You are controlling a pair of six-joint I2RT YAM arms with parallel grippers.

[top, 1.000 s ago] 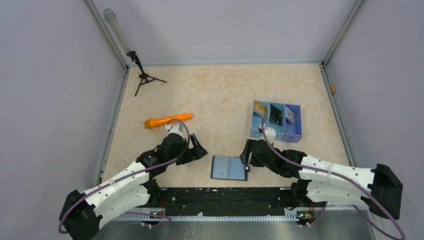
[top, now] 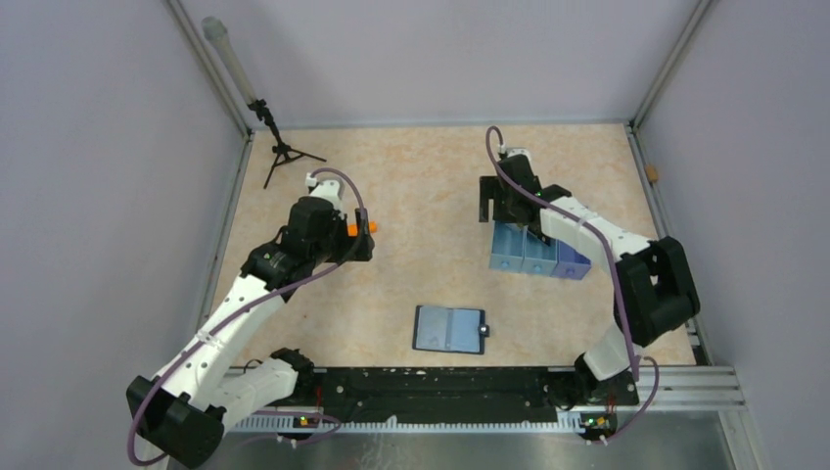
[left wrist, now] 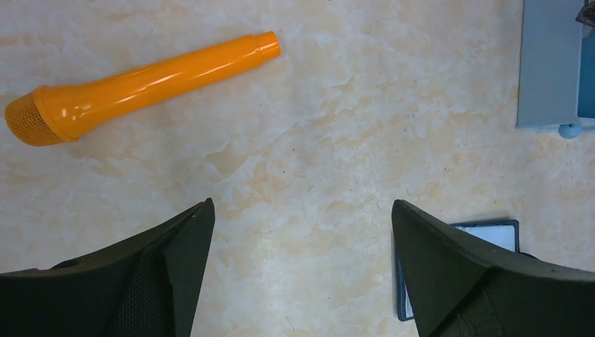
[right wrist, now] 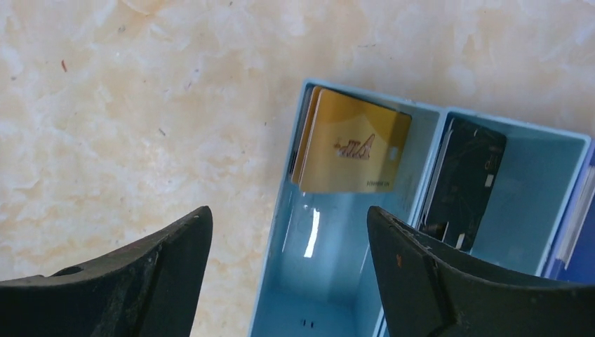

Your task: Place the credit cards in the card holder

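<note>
Gold cards [right wrist: 358, 147] lean upright in the left blue bin [right wrist: 316, 260], seen in the right wrist view. A black card [right wrist: 469, 179] stands in the middle bin [right wrist: 537, 210]; a pale card edge [right wrist: 577, 210] shows by the purple bin. My right gripper is open above the left bin, nothing between its fingers; the gold cards lie ahead of its fingertips. The card holder [top: 449, 329], dark-rimmed with pale pockets, lies open and flat near the front edge. Over by the orange microphone, my left gripper [top: 362, 236] is open and empty.
The orange microphone [left wrist: 158, 81] lies on the table under the left gripper's area. A tripod [top: 281, 152] stands at the back left. Bare tabletop [top: 431, 196] separates the two arms, and the purple bin [top: 575, 269] is at the right end.
From near the card holder, my right gripper has moved away from the front edge to over the bins, now hiding much of them. The left gripper has gone back and slightly left over the microphone.
</note>
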